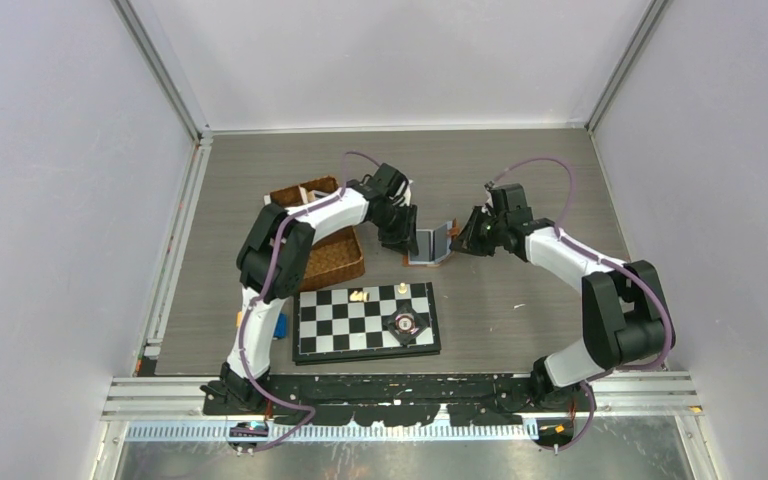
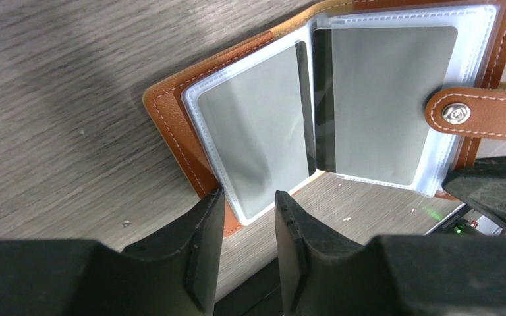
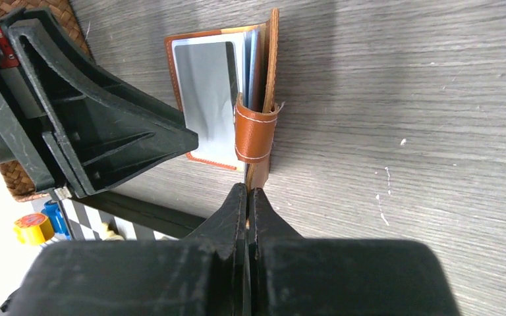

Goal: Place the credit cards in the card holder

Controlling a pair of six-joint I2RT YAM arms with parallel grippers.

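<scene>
The brown leather card holder [image 1: 430, 250] lies on the table between my grippers, spread open; in the left wrist view its clear sleeves [image 2: 253, 131] show, with a snap strap [image 2: 494, 113] on the right. My left gripper is part open at the holder's near-left edge, nothing clearly between its fingers. My right gripper is shut on the holder's strap-side cover, which stands raised in the right wrist view. I cannot tell whether any card is in the sleeves.
A woven basket [image 1: 332, 262] with items stands at the left, under my left arm. A chessboard [image 1: 345, 330] with pieces and a dark object lies in front. Bare table is behind and right of the holder.
</scene>
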